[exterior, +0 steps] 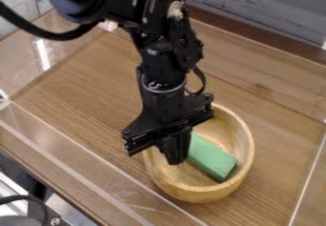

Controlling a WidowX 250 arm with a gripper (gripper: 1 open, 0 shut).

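Observation:
A light wooden bowl (185, 186) sits on the table, a green block (214, 159) lying inside its right part. My black gripper (167, 152) reaches down over the bowl's left part, its fingertips beside the block's left end and low in the bowl. It looks shut, with nothing visible between the fingers; the fingertips are partly dark and hard to separate.
The wooden table (76, 96) is clear to the left, behind and right of the bowl. Its front left edge has cables and gear below it. A pale wooden wall stands at the back.

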